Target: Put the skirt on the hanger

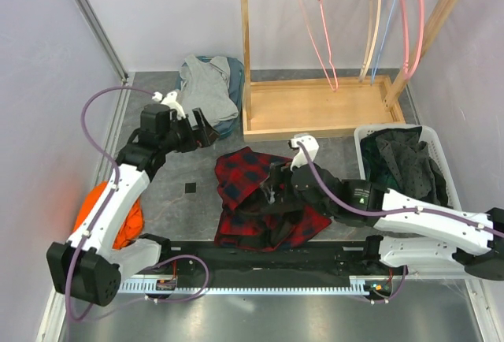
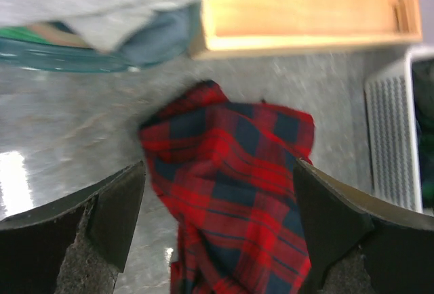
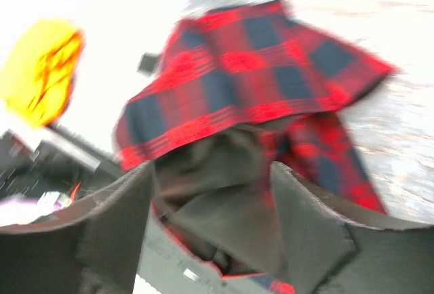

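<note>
A red-and-navy plaid skirt [image 1: 236, 175] lies crumpled on the grey floor, its dark inside showing in the right wrist view [image 3: 210, 185]. My right gripper [image 1: 277, 178] hangs over the skirt; its fingers stand apart in the right wrist view, with the cloth visible beyond them and none clearly between them. My left gripper [image 1: 200, 128] is open above the floor, left of the skirt and in front of the blue bin. Pink [image 1: 323, 27], cream and blue hangers hang on the wooden rack [image 1: 331, 105] at the back.
A blue bin with grey cloth [image 1: 206, 94] stands at back left, a white basket [image 1: 437, 153] with dark cloth at right. An orange cloth [image 1: 130, 224] lies at the left edge. Bare floor lies left of the skirt.
</note>
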